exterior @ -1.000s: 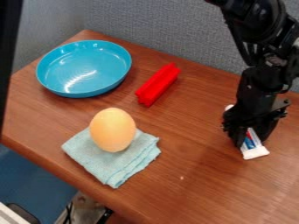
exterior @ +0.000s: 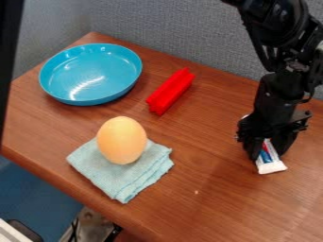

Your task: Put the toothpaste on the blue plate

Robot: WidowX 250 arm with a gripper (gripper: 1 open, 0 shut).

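Note:
The blue plate (exterior: 91, 74) rests empty near the table's far left corner. On the right side of the table lies the toothpaste (exterior: 269, 161), a white tube with red and blue marks. My gripper (exterior: 265, 151) is down over the tube, with its fingers around or beside the middle part. The tube's near end sticks out below the fingers, and a small bit of white shows at their left. How far the fingers have closed is hidden by the dark gripper body.
An egg-like object (exterior: 121, 140) sits on a folded light-blue cloth (exterior: 149, 171) at the front left. A red block (exterior: 169, 92) lies between the plate and the arm. Bare wooden table (exterior: 209, 137) spreads across the middle. A grey panel (exterior: 177, 28) stands behind.
My gripper has shifted very slightly left and down over the toothpaste, and the tube's visible end has moved slightly left. Everything else is where it was.

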